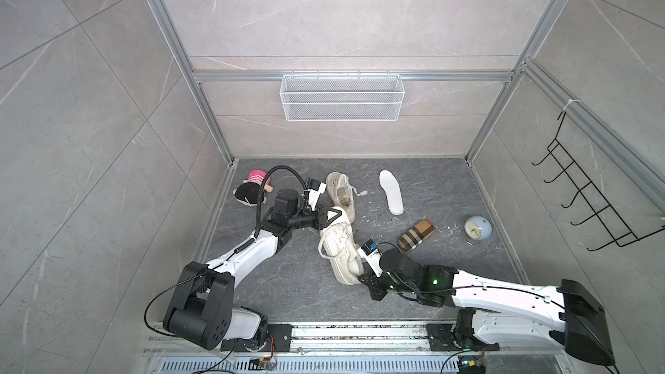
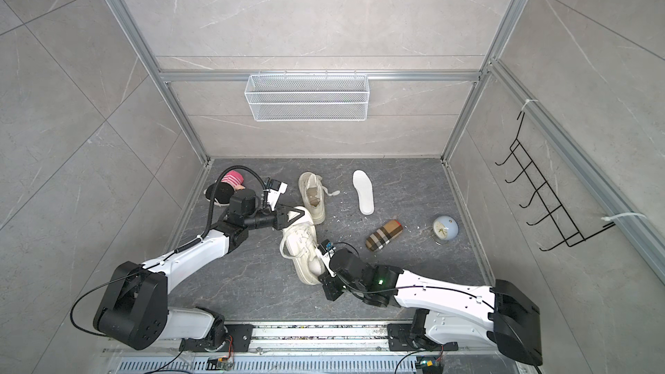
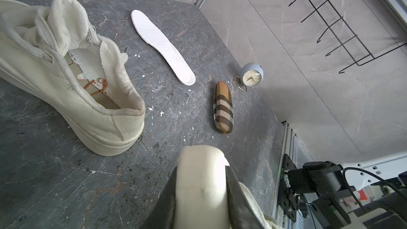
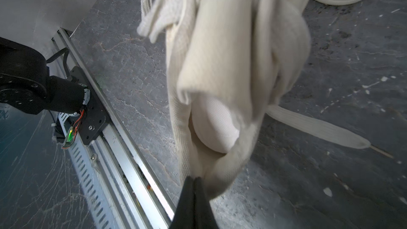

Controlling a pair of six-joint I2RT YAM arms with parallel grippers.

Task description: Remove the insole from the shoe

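Observation:
A cream canvas shoe (image 1: 338,242) is held by the toe: my left gripper is shut on it, the pale toe cap between its fingers. Its heel points toward the front rail. In the right wrist view the shoe's opening faces the camera, and a white insole (image 4: 215,127) shows inside under the tongue (image 4: 220,59). My right gripper is shut at the heel collar, with nothing seen between its fingertips. Whether these touch the collar cannot be told. A second cream shoe (image 3: 84,80) stands behind, no white insole visible in its opening.
A loose white insole (image 1: 391,192) lies on the floor at the back. A plaid case (image 1: 416,234) and a round clock (image 1: 478,228) are to the right, a capped doll (image 1: 253,188) at the far left. The front-left floor is clear.

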